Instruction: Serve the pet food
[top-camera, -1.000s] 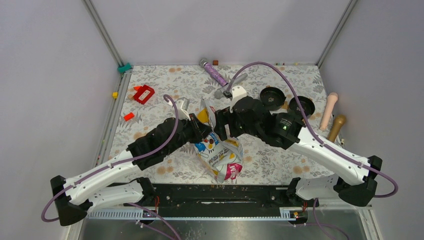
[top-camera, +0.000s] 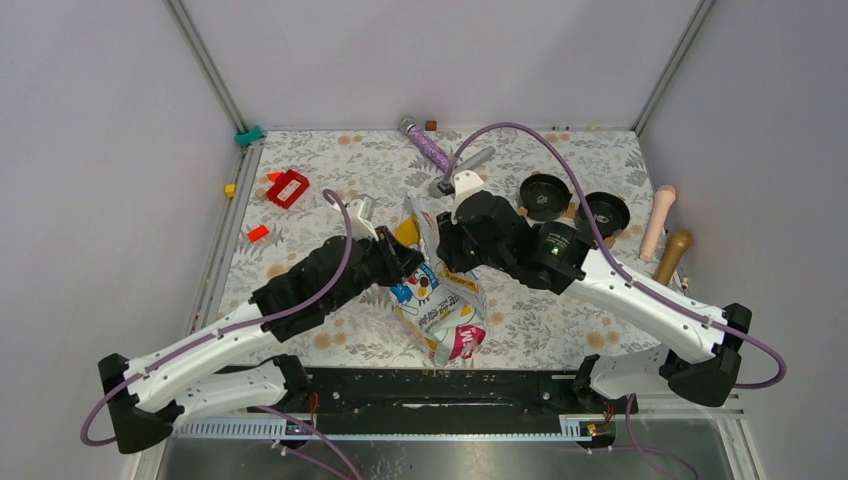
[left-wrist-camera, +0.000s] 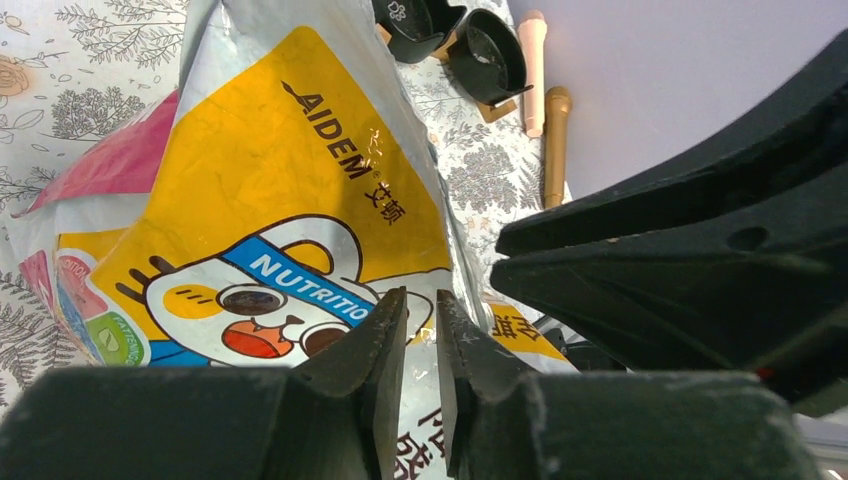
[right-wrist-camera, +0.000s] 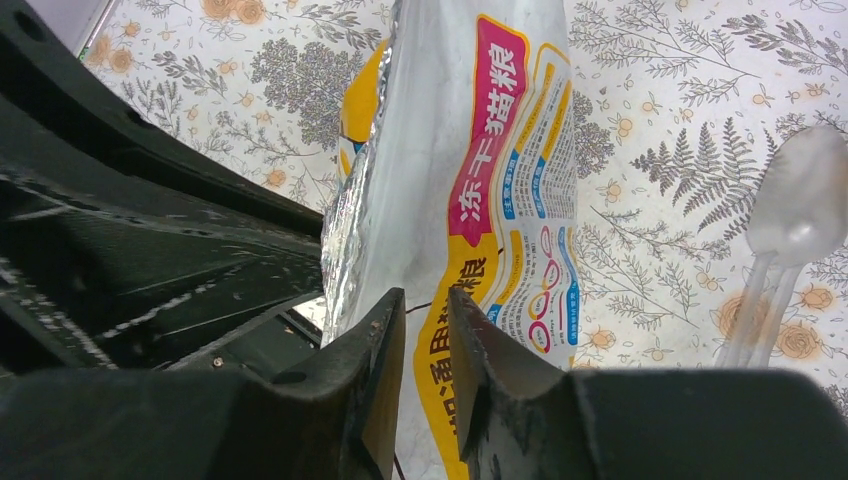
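Observation:
A yellow and white pet food bag (top-camera: 440, 312) stands upright near the table's front, between the two arms. My left gripper is at the bag's left face, its fingers slightly apart over the yellow printed panel. From the other side, my right gripper meets the white and pink face, with a narrow gap between its fingers too. Bag film shows in both gaps; whether it lies between the fingers or only behind them cannot be told. Two black bowls (top-camera: 545, 196) sit at the right. A grey spoon (right-wrist-camera: 797, 205) lies on the table beyond the bag.
A purple glittery tube (top-camera: 428, 145) lies at the back. At the left are a red box (top-camera: 288, 188) and a small orange block (top-camera: 257, 233). A pink stick (top-camera: 656, 222) and a tan stick (top-camera: 673, 258) line the right edge. Each arm stands close to the other.
My right gripper has shifted left to the bag, and its fingers, spread wider before, have drawn together. The left arm has hardly moved. The bag stays in place.

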